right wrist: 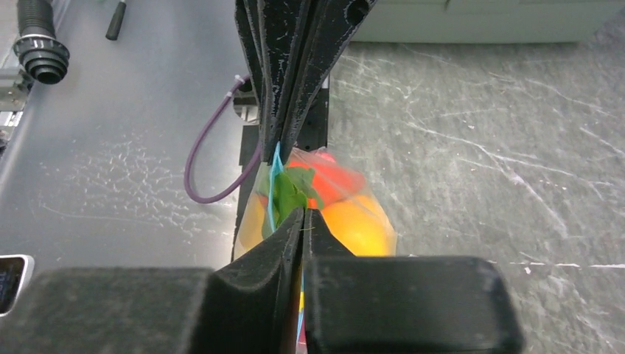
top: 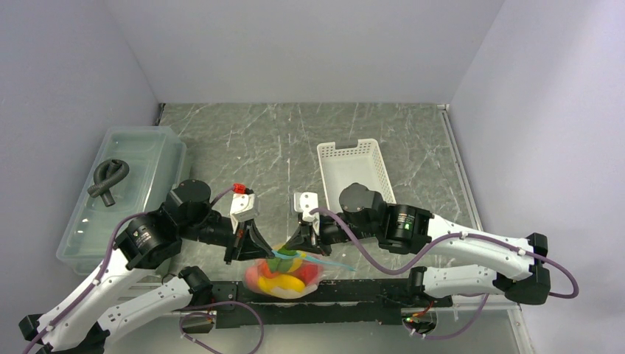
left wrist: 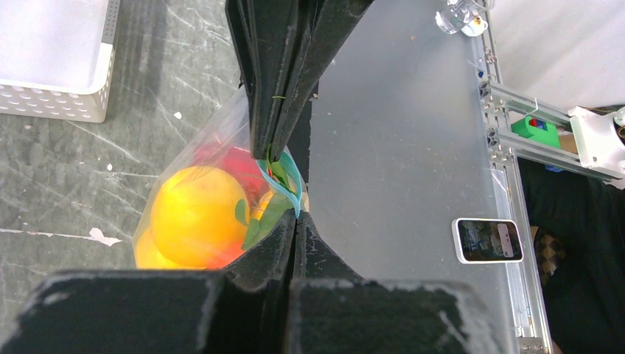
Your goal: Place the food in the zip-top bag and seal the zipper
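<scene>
A clear bag of colourful food sits at the table's front edge, with yellow, red and green items inside. Its blue zipper runs across the top. My left gripper is shut at the zipper strip, whose end meets its fingertips in the left wrist view. My right gripper is at the zipper close beside the left one, its fingers narrowed; in the right wrist view they look closed on or over the strip, though whether they grip it is unclear.
A white basket stands behind my right arm. A lidded clear bin with a grey hose is at the left. Bare marble surface fills the back.
</scene>
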